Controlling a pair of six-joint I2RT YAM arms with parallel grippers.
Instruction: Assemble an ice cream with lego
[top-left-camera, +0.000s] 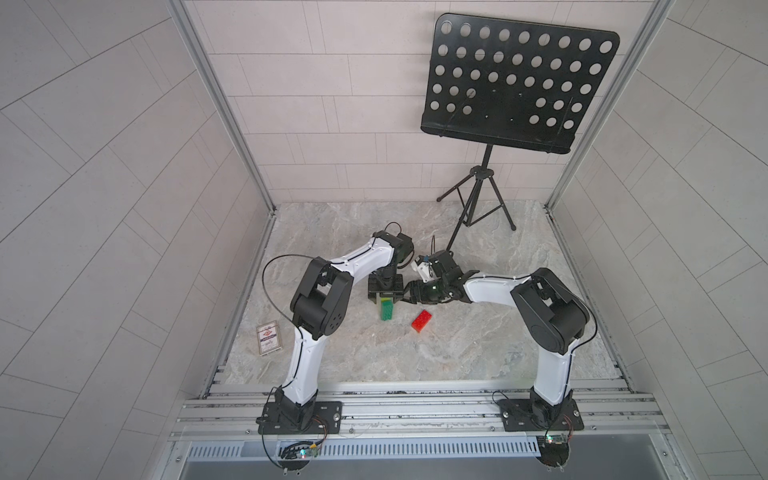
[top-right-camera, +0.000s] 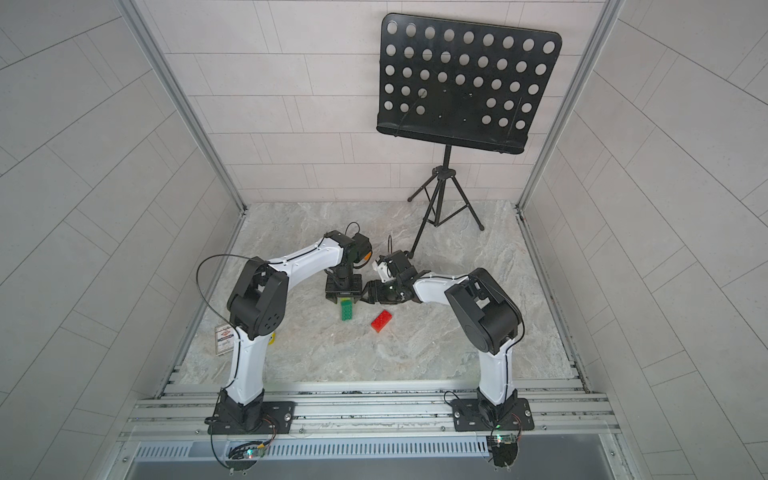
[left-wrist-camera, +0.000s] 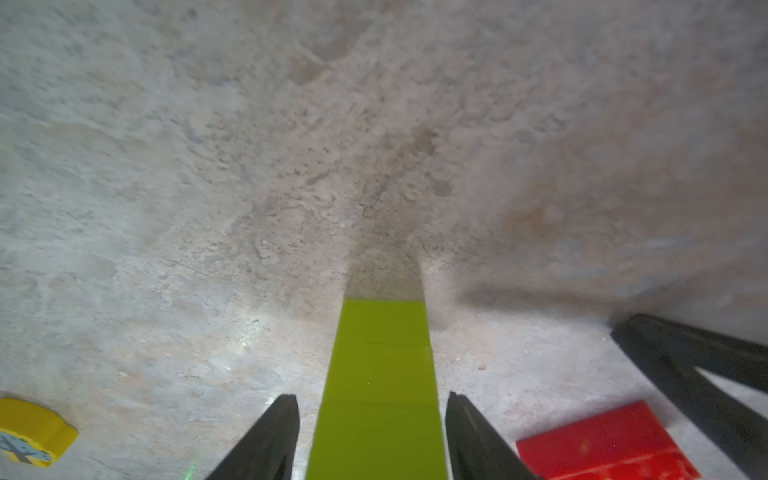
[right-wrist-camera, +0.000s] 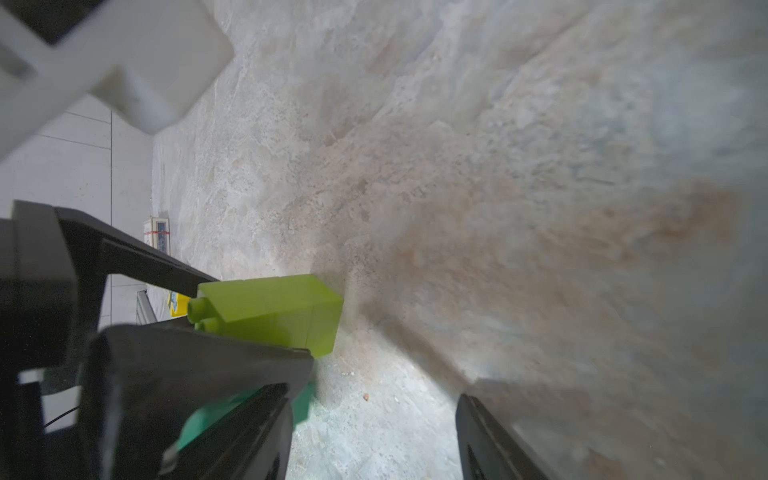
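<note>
A lime brick stands between the fingers of my left gripper, above or at a green brick in the middle of the floor; whether the fingers grip it is unclear. In the right wrist view the lime brick sits among dark left-gripper parts, the green one partly hidden behind them. My right gripper is open, empty, just right of them. A red brick lies in front of my right gripper. A yellow piece shows in the left wrist view. The yellow piece is mostly hidden behind the left arm.
A small card or box lies at the front left. A black music stand stands at the back right, one leg reaching near my right arm. The floor at far right and front is mostly clear.
</note>
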